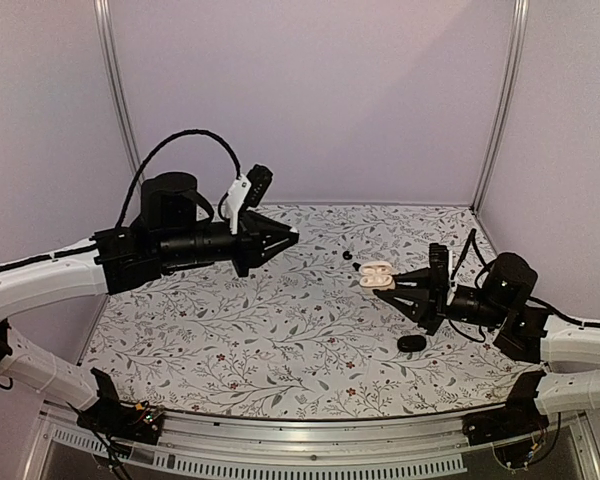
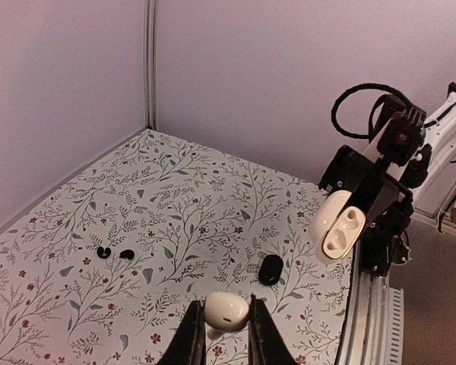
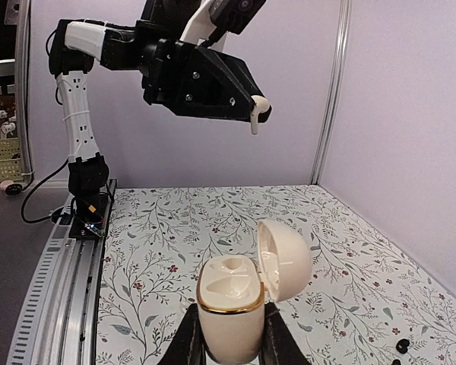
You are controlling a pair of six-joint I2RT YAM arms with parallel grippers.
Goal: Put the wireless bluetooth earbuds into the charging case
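Note:
A white earbud is held at the tips of my left gripper, which is shut on it and raised high at the left in the top view; its stem shows in the right wrist view [image 3: 258, 106]. My right gripper is shut on the open white charging case [image 3: 229, 304], whose lid [image 3: 287, 258] stands up. In the top view the case [image 1: 377, 275] is held above the right side of the table, apart from the earbud. The left wrist view shows the two hollows of the case [image 2: 342, 232].
A black oval object [image 1: 412, 343] lies on the floral table [image 1: 230, 350] below the right gripper. Two small dark objects [image 1: 347, 255] lie toward the back centre. Walls close off the back and sides; the middle and left of the table are clear.

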